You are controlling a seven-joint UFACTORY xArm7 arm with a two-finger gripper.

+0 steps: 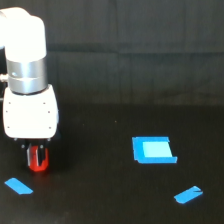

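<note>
At the left, a white robot arm reaches down with my gripper (37,157) at its lower end. A small red object (38,168) sits low at the fingers, with red showing to both sides of them and below. The dark fingers stand close together and partly cover it. Whether they grip it or only stand in front of it cannot be made out at this size.
A pale square (157,149) bordered by blue tape (138,150) lies right of centre on the black table. Blue tape strips lie at the front left (18,186) and front right (188,195). Bare table separates the arm from the square.
</note>
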